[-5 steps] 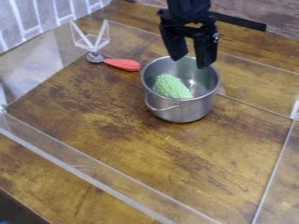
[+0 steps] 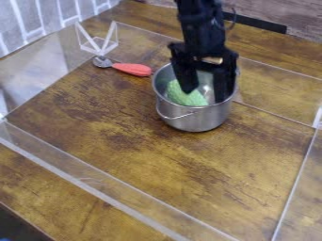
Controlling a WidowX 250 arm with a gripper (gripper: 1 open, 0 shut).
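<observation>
A steel pot (image 2: 194, 117) with a wire handle stands on the wooden table, right of centre. A pale green textured object (image 2: 185, 95) lies inside it. My black gripper (image 2: 202, 80) reaches down from the top into the pot, its fingers beside and over the green object. Whether anything is between the fingers is hidden.
A red-handled utensil (image 2: 131, 68) with a metal end lies left of the pot, near a small white wire-like frame (image 2: 98, 42). Clear plastic edging runs along the left and right. The table's front is clear (image 2: 151, 188).
My gripper has descended from above the pot down into it, partly covering the green object. The pot and utensil stay in place.
</observation>
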